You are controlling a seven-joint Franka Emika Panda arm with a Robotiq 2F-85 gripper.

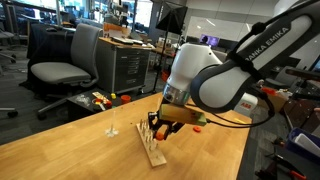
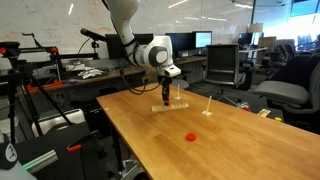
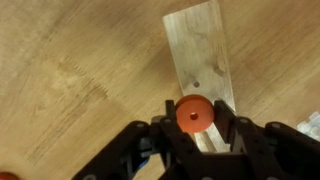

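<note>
A round orange-red piece sits between the fingertips of my gripper, which is shut on it. In the wrist view it covers part of a pale wooden board. Exterior view 1 shows my gripper close over that board, around its upright pegs; the orange-red piece is low near them. I cannot tell whether the piece touches a peg. From exterior view 2, the board lies on the table under the gripper, where small details are hard to make out.
A red disc lies alone on the wooden table. A thin white upright post on a base stands to one side of the board. Much of the tabletop is bare. Office chairs and a desk are behind.
</note>
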